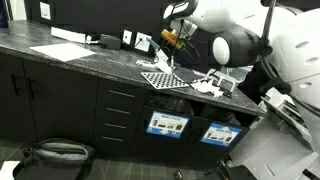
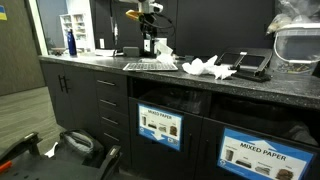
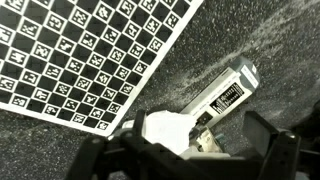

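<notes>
My gripper stands open in the wrist view, its dark fingers spread along the bottom edge. Between and beyond them lies a crumpled white piece (image 3: 168,128), partly covered by the gripper. Beside it is a pale device with a barcode label (image 3: 222,97). A black-and-white checkered board (image 3: 85,55) fills the upper left. Exterior view 2 has the gripper (image 2: 148,15) high above the counter, apart from the board (image 2: 151,67) and the upright white tissue (image 2: 164,51). Nothing shows held.
More crumpled white paper (image 2: 208,68) lies on the dark counter (image 2: 110,64), right of the board. A black tray (image 2: 250,62) and a clear bin (image 2: 296,45) stand farther right. Below are open compartments with mixed-paper signs (image 2: 160,124). Flat white sheets (image 1: 64,51) lie on the counter's left.
</notes>
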